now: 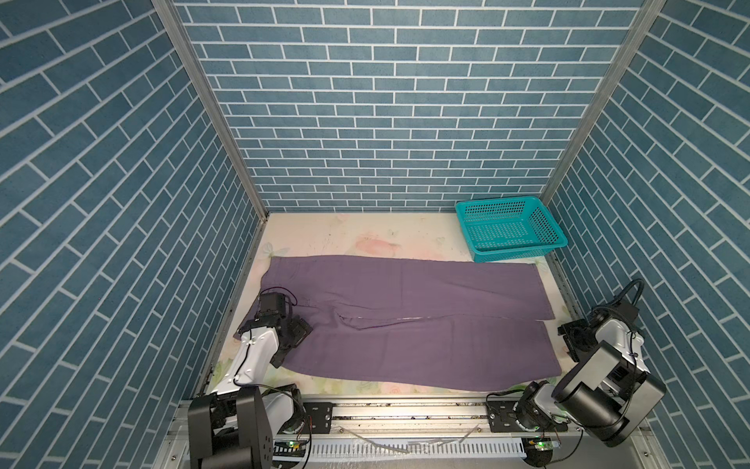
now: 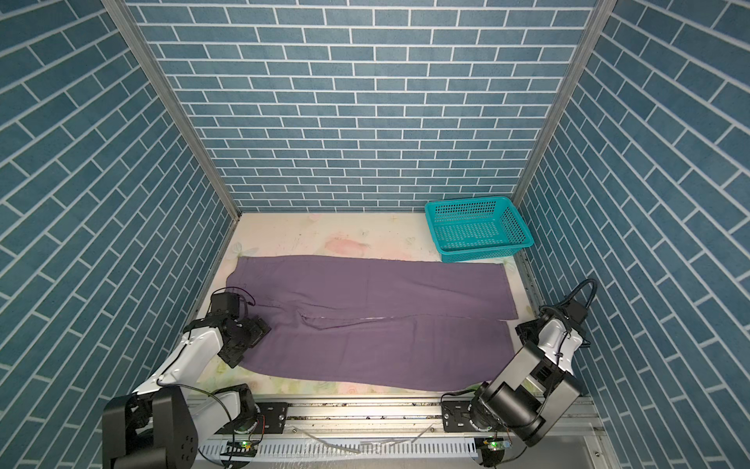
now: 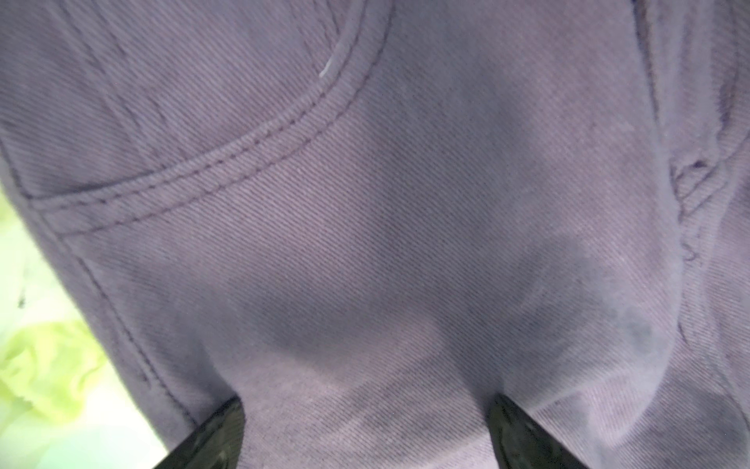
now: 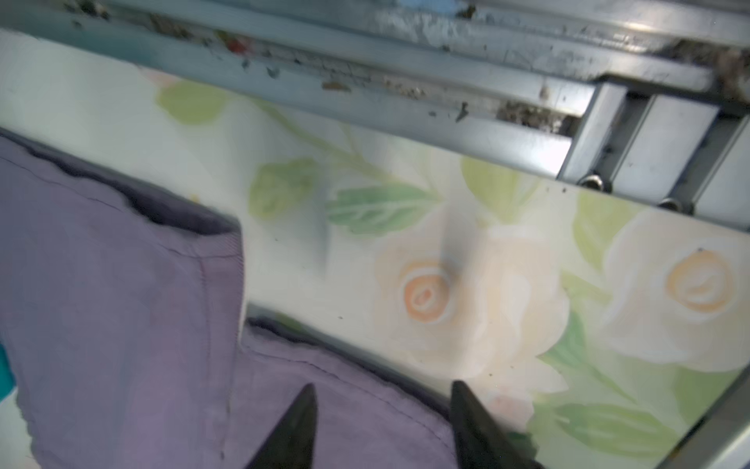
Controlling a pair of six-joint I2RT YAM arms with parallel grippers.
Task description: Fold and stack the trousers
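Purple trousers [image 1: 437, 351] lie flat across the table, waist at the left, both legs reaching right to their hems, seen side by side in the right wrist view. My left gripper [image 1: 290, 344] is low over the waist end, its fingers open on the cloth near a curved pocket seam in the left wrist view. My right gripper [image 1: 570, 344] is beside the hems at the table's right edge; in the right wrist view its fingers [image 4: 468, 422] are apart over the hem of one leg, with nothing seen between them.
A turquoise basket [image 1: 511, 251] stands at the back right, behind the trousers. Bare table [image 1: 328, 234] shows at the back left. Walls enclose the table on three sides, and a metal rail runs along the front edge.
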